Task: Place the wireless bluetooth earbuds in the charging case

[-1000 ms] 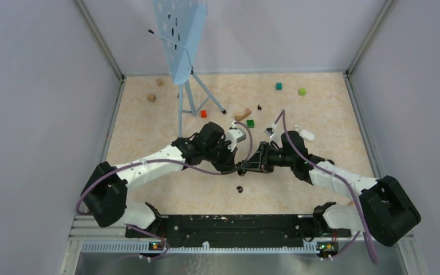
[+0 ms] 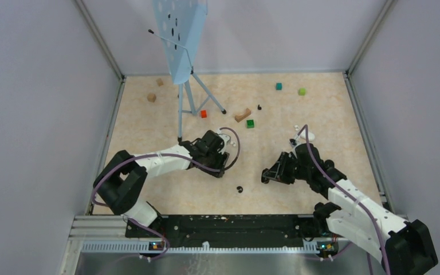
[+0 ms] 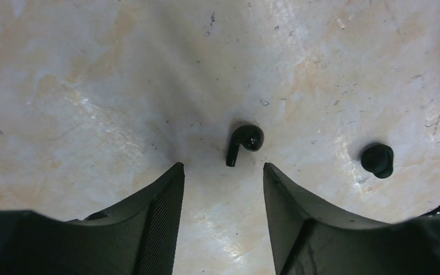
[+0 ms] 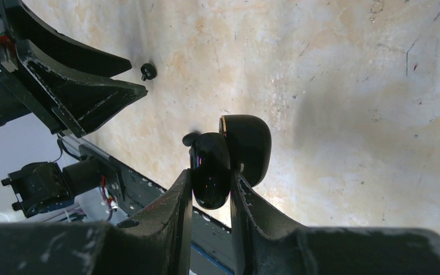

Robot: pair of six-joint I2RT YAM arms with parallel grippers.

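A black earbud (image 3: pixel 248 137) with a short stem lies on the table, ahead of and between the spread fingertips of my left gripper, which is open and empty. In the right wrist view the same earbud (image 4: pixel 148 71) sits just off the tips of the left gripper. My right gripper (image 2: pixel 270 175) is shut on the glossy black charging case (image 4: pixel 210 172), held above the table with its lid (image 4: pixel 249 148) swung open. The case's inside is hidden from view. A second small dark piece (image 3: pixel 377 160), perhaps the other earbud, rests on the table (image 2: pixel 239 189).
Towards the back lie a green block (image 2: pixel 250 124), a red block (image 2: pixel 203 114), a wooden piece (image 2: pixel 243 115) and a small black item (image 2: pixel 259 107). A light blue stand (image 2: pixel 188 91) rises at the back left. Between the two grippers a small dark piece lies on the table.
My right gripper has moved right and slightly towards the front with the case, away from the left gripper. The left gripper has shifted left and towards the front. The small dark piece has not moved.
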